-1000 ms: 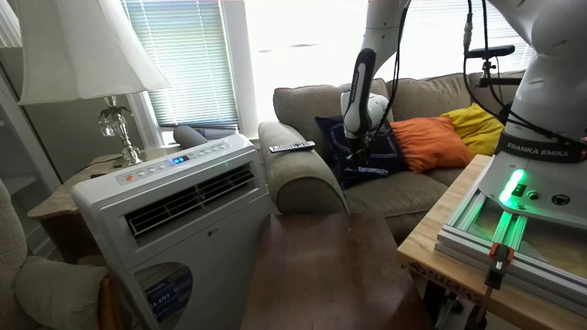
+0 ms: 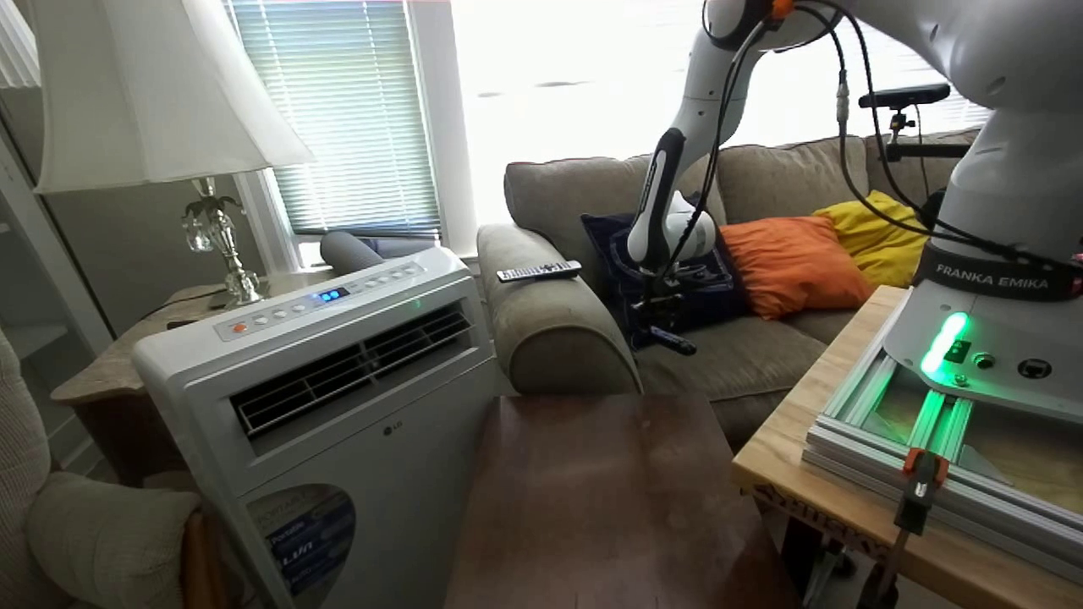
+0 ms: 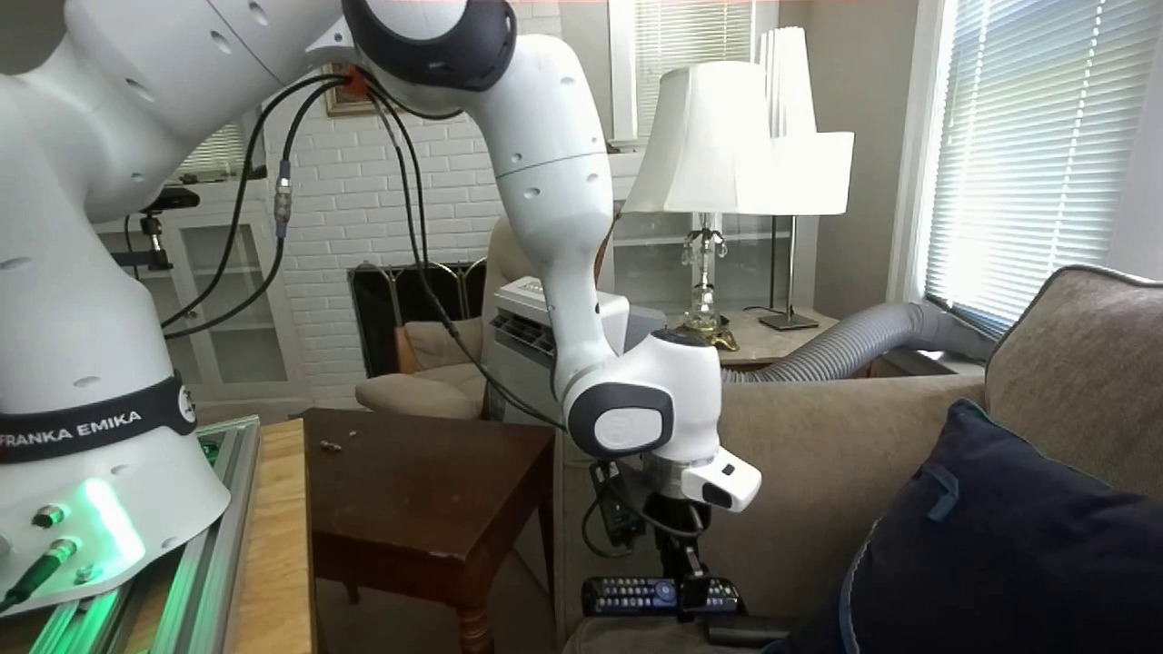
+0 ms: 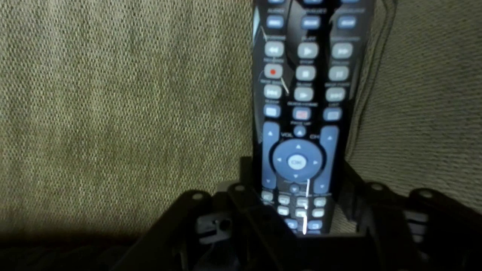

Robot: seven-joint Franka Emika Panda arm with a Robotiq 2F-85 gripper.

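Note:
A black remote with blue and grey buttons (image 4: 301, 95) lies lengthwise between the fingers of my gripper, which is shut on its lower part. In exterior view 2 the same remote (image 3: 632, 594) is roughly level, low over the sofa seat beside the sofa's arm. From exterior view 1 its dark end (image 2: 673, 341) shows below the gripper. Whether it touches the seat cannot be told. A second remote (image 2: 538, 271), grey-buttoned, rests on top of the sofa arm (image 2: 543, 304).
A dark blue pillow (image 3: 1003, 545) leans close beside the gripper on the sofa. Orange (image 2: 797, 266) and yellow (image 2: 879, 238) pillows sit farther along. A bare brown table (image 2: 619, 487) and a white air conditioner (image 2: 426, 426) stand in front of the sofa arm. Seat cushion (image 2: 746, 355) is partly clear.
The arm has reached lower and tilted, and the remote has come down with the gripper, still held. The second remote on the sofa arm has not moved.

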